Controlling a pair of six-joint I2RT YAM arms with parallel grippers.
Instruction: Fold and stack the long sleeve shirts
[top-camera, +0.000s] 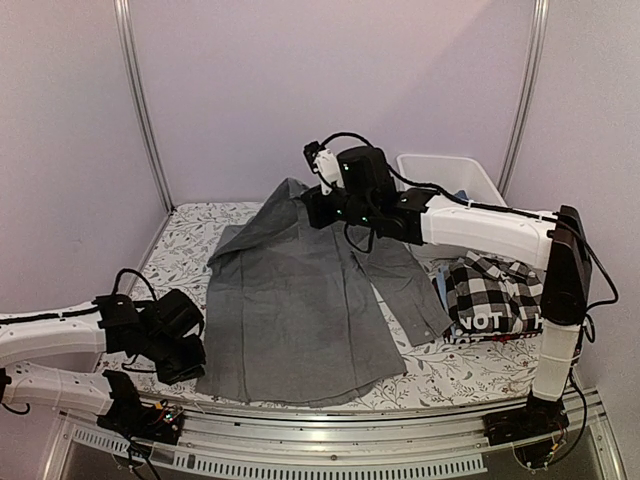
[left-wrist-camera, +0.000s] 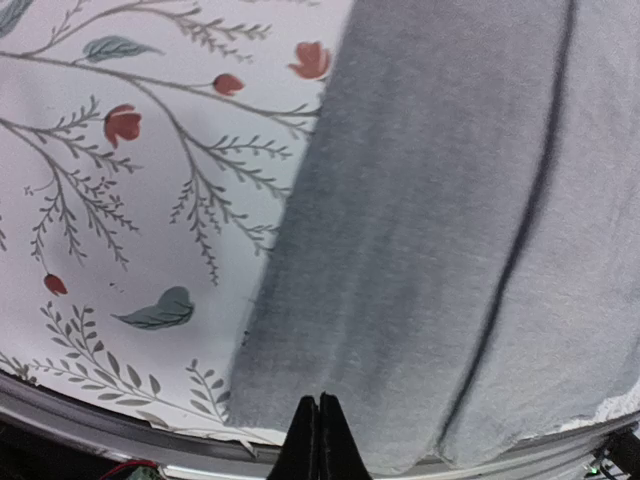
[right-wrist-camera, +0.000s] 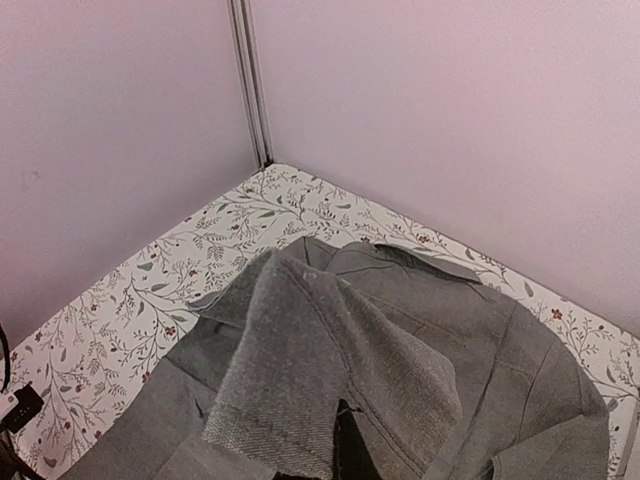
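The grey shirt (top-camera: 300, 330) lies spread on the table, its hem along the near edge. My left gripper is shut with nothing between its fingers, over the shirt near the hem. In the left wrist view the near left hem corner (left-wrist-camera: 245, 405) lies flat, to the left of the fingertips. My right gripper is shut on a sleeve of the shirt and holds it up. That raised sleeve (right-wrist-camera: 310, 340) covers much of the right wrist view, and in the top view part of it is hidden by the arm.
At the back right stands a white bin (top-camera: 440, 170) with something blue inside. A black-and-white checked shirt (top-camera: 492, 290) lies folded at the right. Bare flowered table (top-camera: 165, 265) shows to the shirt's left. A metal rail (top-camera: 320, 420) runs along the front.
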